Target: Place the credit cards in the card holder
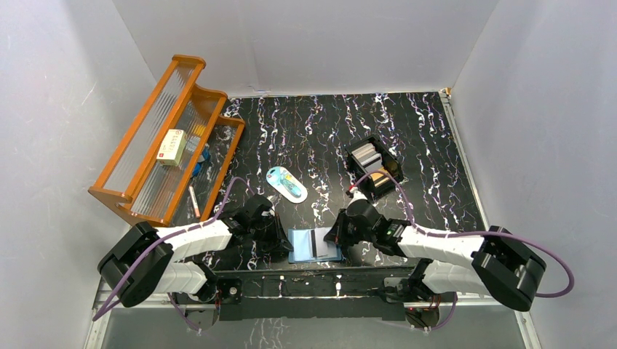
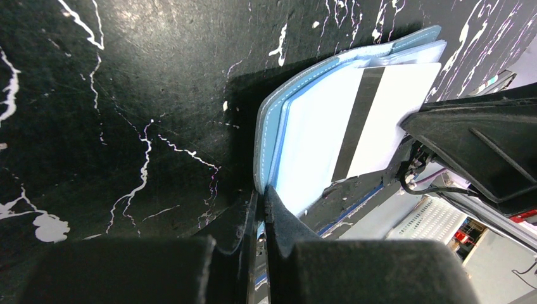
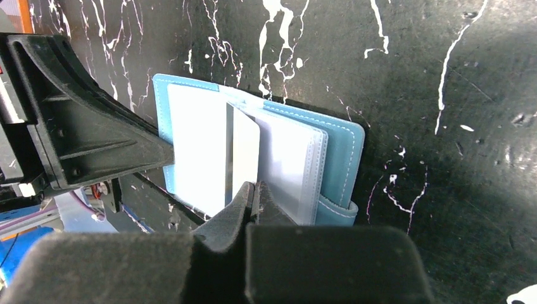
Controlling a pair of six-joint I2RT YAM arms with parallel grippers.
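The light-blue card holder [image 1: 301, 251] lies spread open near the table's front edge, between both arms. At its left edge [image 2: 262, 142], my left gripper is shut with the holder's thin border at its fingertips. A white card with a dark stripe [image 2: 358, 123] lies over the holder's pages, partly inside a clear sleeve as far as I can tell. The right wrist view shows that card [image 3: 246, 152] standing slightly tilted, its right edge raised. My right gripper is shut on this edge, above the holder's right-hand sleeve [image 3: 288, 161].
A black box [image 1: 396, 169] with more cards stands behind the right arm. A blister-packed toothbrush [image 1: 287, 185] lies mid-table. At the left stands a wooden shelf [image 1: 185, 102] with a small box [image 1: 172, 147]. The back of the table is mostly clear.
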